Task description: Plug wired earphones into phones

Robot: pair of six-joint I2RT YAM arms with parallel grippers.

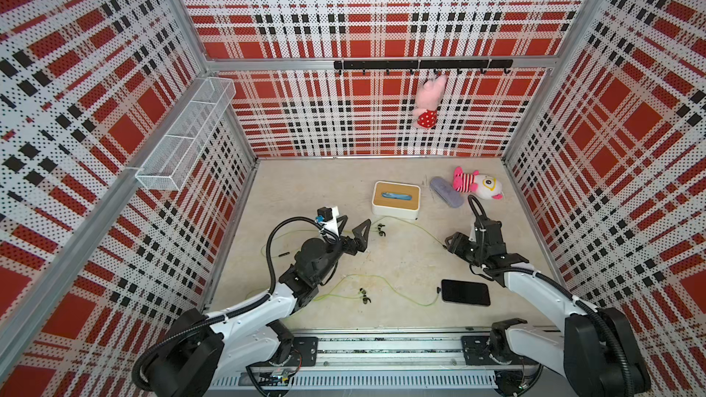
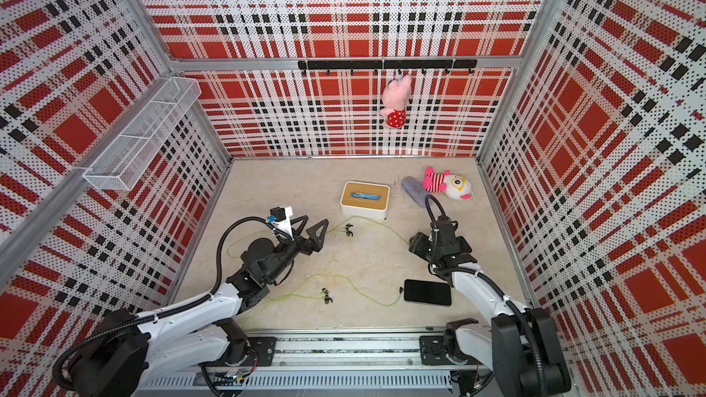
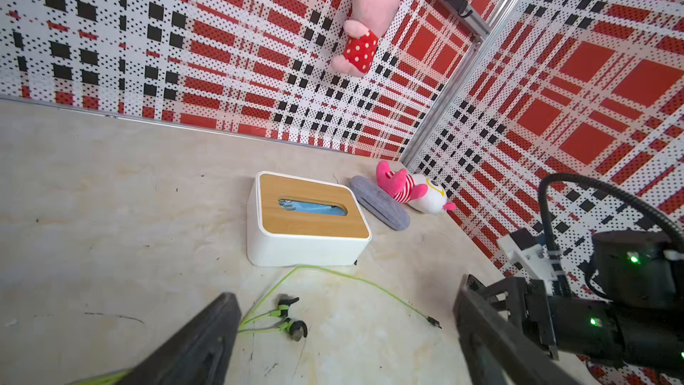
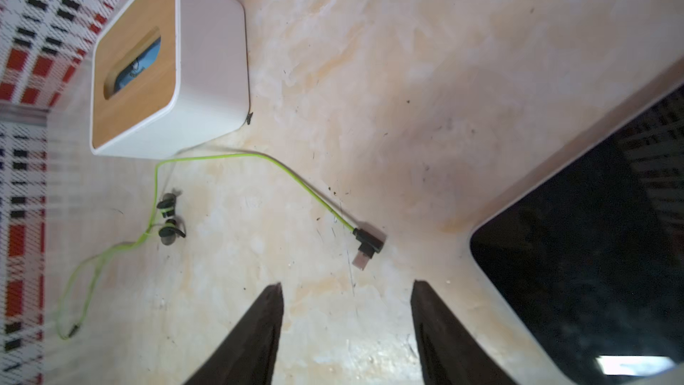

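A green earphone cord (image 4: 299, 181) ends in a black angled plug (image 4: 362, 246) with its metal tip bare, loose on the table. My right gripper stands open just above and in front of that plug, nothing between its fingers. Right of the plug lies a black phone (image 4: 591, 242); the right arm hides it in the top views. Nearer the front is another phone (image 1: 465, 292). A second green cord (image 1: 400, 292) has its plug (image 1: 439, 290) at this phone's left edge. My left gripper (image 1: 356, 225) is open and empty over the left-centre table.
A white tissue box (image 3: 306, 246) stands at the back. Behind and right lie a grey pouch (image 3: 379, 201) and a pink plush (image 3: 413, 189). Loose earbuds (image 1: 365, 295) lie near the front, others (image 3: 288, 317) before the box. The middle of the table has a green earphone cord and earbuds lying on it.
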